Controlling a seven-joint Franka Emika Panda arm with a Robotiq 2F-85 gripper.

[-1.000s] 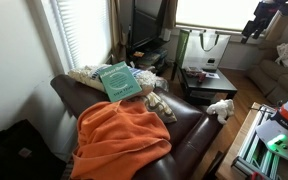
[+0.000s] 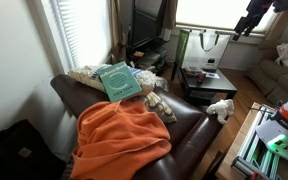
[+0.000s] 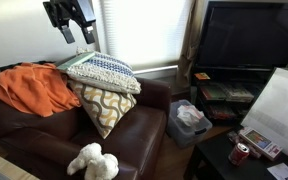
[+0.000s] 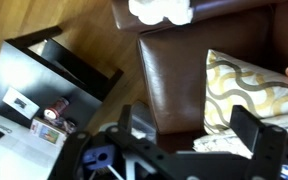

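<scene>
High above the sofa area, my gripper (image 3: 68, 26) stands open with nothing between its fingers; it hangs at the upper right in exterior view 1 (image 2: 247, 32). A white plush toy (image 3: 94, 161) lies on the sofa's near armrest, and its edge shows at the top of the wrist view. An orange blanket (image 2: 121, 139) is spread over the brown leather sofa (image 2: 185, 125). A patterned yellow-and-white pillow (image 3: 106, 108) leans under a woven pillow (image 3: 100, 72). On the pillows rests a green book or board (image 2: 119, 81).
A black side table (image 2: 209, 85) carries a red can (image 3: 240, 154) and a small box (image 3: 261, 143); a white bag (image 2: 201, 50) stands there too. A clear plastic bin (image 3: 188, 123) sits on the floor. Much of the sofa seat is clear.
My gripper has shifted slightly to the left in exterior view 1 and its arm reaches a little farther into view. The sofa items have not moved.
</scene>
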